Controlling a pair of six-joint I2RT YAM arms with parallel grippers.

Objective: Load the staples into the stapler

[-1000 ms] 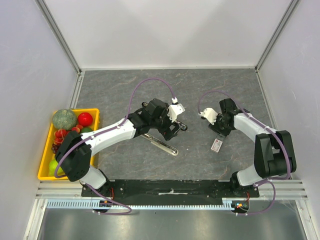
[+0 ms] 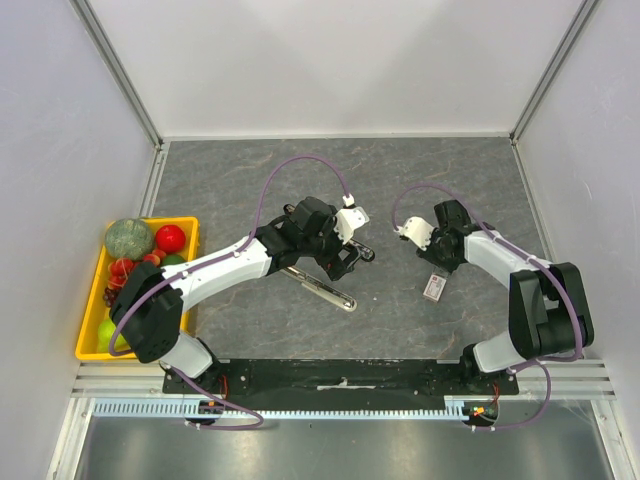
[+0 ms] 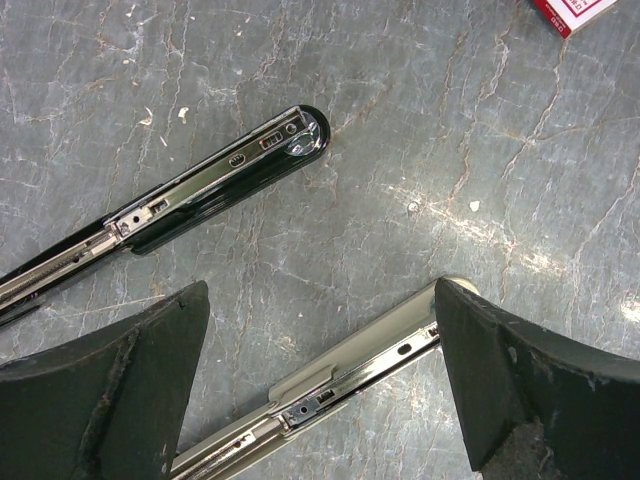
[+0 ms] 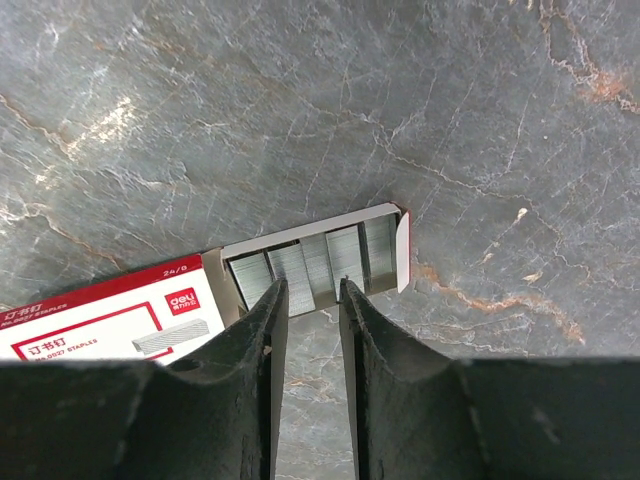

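Note:
In the left wrist view a black stapler point(image 3: 230, 178) and a silver stapler point(image 3: 355, 350) lie opened out on the grey table; my left gripper stands open above them, nothing between its fingers. In the right wrist view the staple box point(image 4: 110, 310) has its tray of staples point(image 4: 318, 262) slid out. My right gripper is over the tray, part open, its fingertips at the staples; I cannot tell whether anything is between them.
A yellow basket point(image 2: 88, 340) of toy fruit stands at the far left. The back of the table point(image 2: 400, 160) is clear; white walls bound it on three sides.
My right arm has shifted very slightly at the staple box. The left arm and the staplers have not moved.

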